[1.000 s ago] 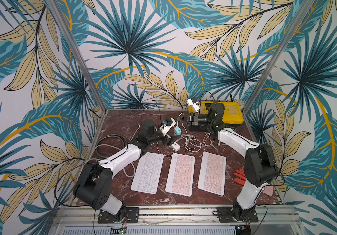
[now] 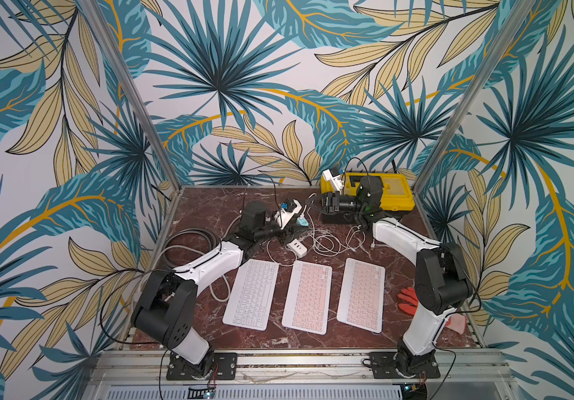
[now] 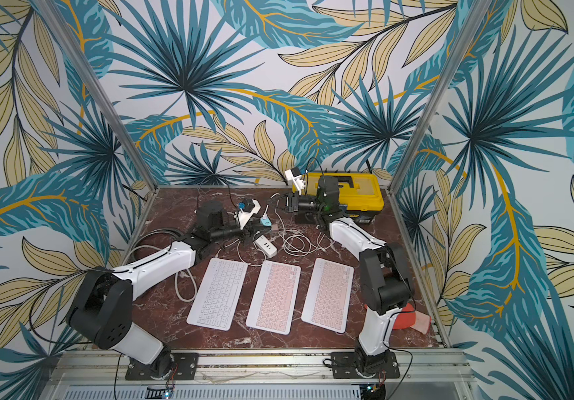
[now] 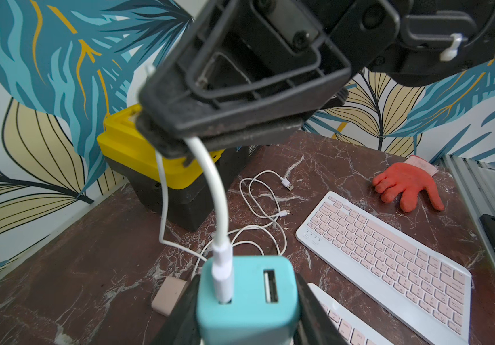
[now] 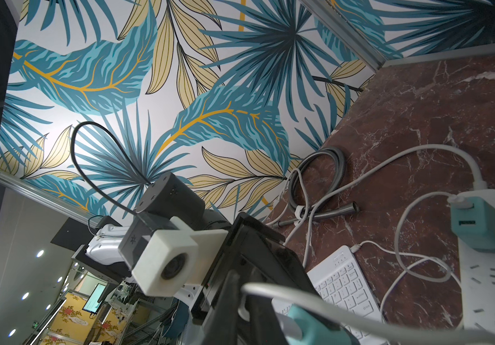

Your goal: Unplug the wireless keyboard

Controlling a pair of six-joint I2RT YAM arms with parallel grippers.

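Observation:
My left gripper (image 2: pixel 295 230) is shut on a teal charger (image 4: pixel 250 299), held up near the back middle; a white plug is seated in one of its ports. My right gripper (image 2: pixel 319 203) is shut on the white cable (image 4: pixel 206 155) above the charger, the cable running up from the plug between its fingers. Three keyboards lie in a row at the front: white (image 2: pixel 250 293), pink-keyed middle (image 2: pixel 307 296) and pink-keyed right (image 2: pixel 360 294). A white power strip (image 5: pixel 489 270) with another teal adapter (image 5: pixel 477 224) lies behind them.
A yellow-lidded toolbox (image 2: pixel 393 193) stands at the back right. Coiled cables (image 2: pixel 193 240) lie at the left, loose white cables in the middle. A red glove (image 4: pixel 405 184) lies at the right edge.
My left gripper has moved slightly right and toward the back with the charger. My right gripper has shifted only slightly.

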